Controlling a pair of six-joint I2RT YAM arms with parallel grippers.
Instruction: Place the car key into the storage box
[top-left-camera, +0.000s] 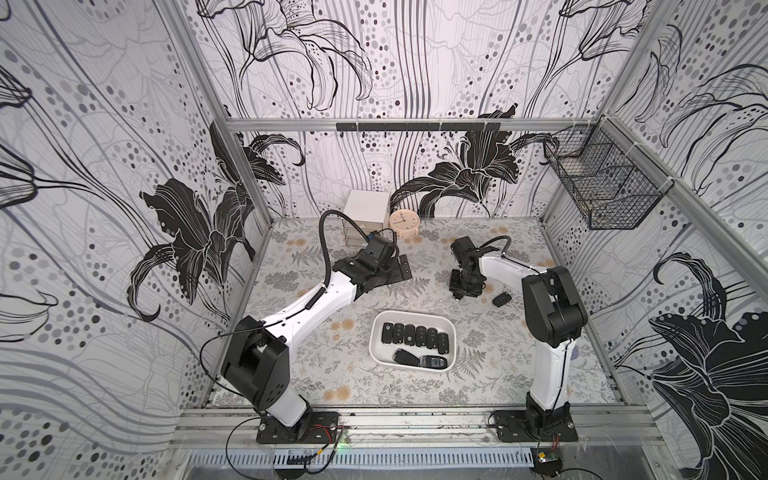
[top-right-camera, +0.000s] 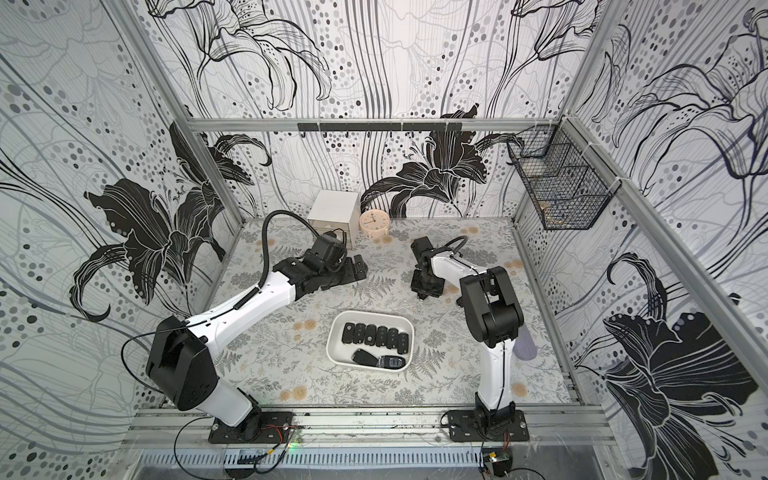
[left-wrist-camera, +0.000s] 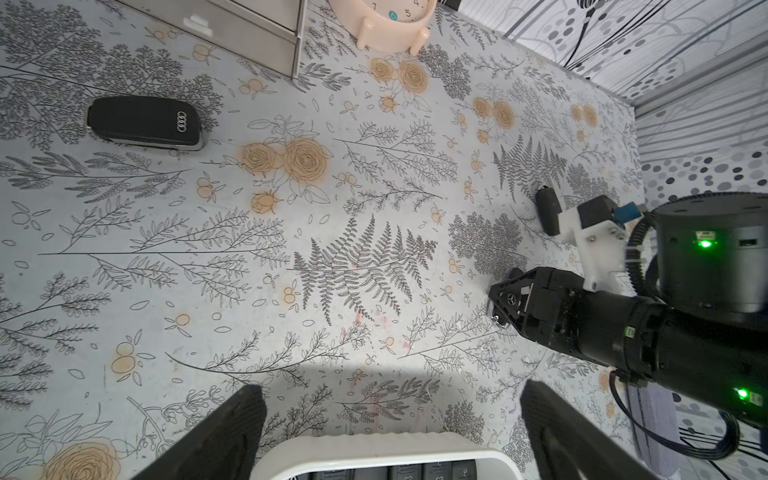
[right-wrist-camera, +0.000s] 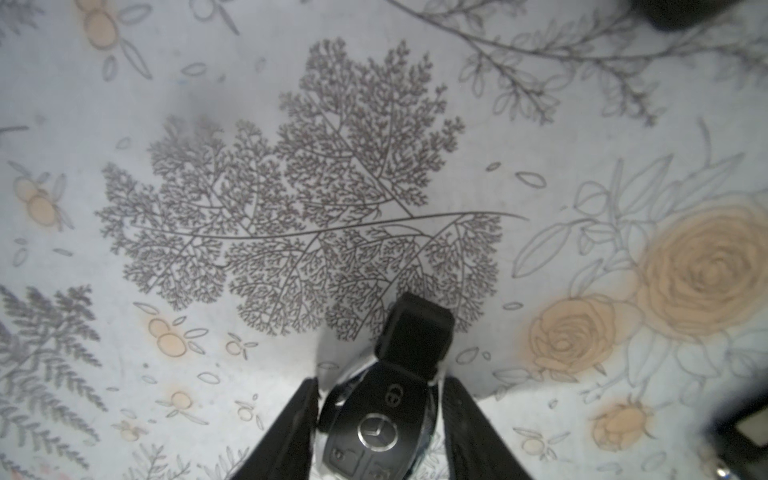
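Note:
A Mercedes key (right-wrist-camera: 376, 432) lies between the fingers of my right gripper, which is low over the table and part open. My left gripper hovers open above the table, behind the white box (left-wrist-camera: 384, 440) that holds several car keys. An Audi key (left-wrist-camera: 144, 121) lies further back in the left wrist view, and another dark key (top-left-camera: 501, 299) lies to the right of my right gripper. Whether the right fingers touch the Mercedes key is unclear.
A pale cabinet (top-right-camera: 334, 205) and a pink clock (top-right-camera: 374, 222) stand at the back. A wire basket (top-left-camera: 608, 184) hangs on the right rail. A purple item (top-right-camera: 524, 345) lies at the right. The middle of the table is largely clear.

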